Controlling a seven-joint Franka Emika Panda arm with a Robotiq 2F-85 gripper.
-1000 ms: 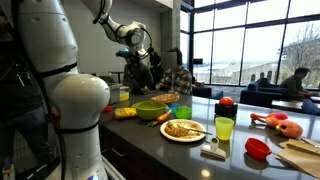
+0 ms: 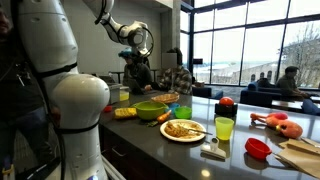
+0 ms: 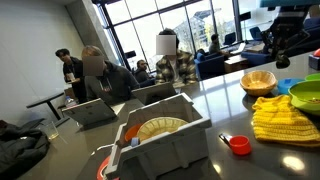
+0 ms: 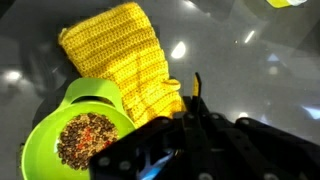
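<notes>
My gripper points down over the dark table and is shut on a thin orange-yellow thing (image 4: 197,84), too small to identify. In the wrist view, a yellow knitted cloth (image 4: 122,58) lies flat below and to the left. Beside that cloth is a green bowl (image 4: 42,140) with a mix of dark and reddish bits in it. From exterior view 2, the gripper (image 3: 280,42) hangs in the air above the cloth (image 3: 280,120) and the bowl (image 3: 304,98). What it holds cannot be made out there.
A plate of food (image 2: 182,131), a yellow cup (image 2: 224,128) and a red bowl (image 2: 258,149) stand near the table's front. A wicker basket (image 3: 258,82), a small red cup (image 3: 240,145) and a grey bin (image 3: 192,145) are around the cloth. People sit behind the table.
The arm's end has shifted only slightly. The objects on the table look the same as before.
</notes>
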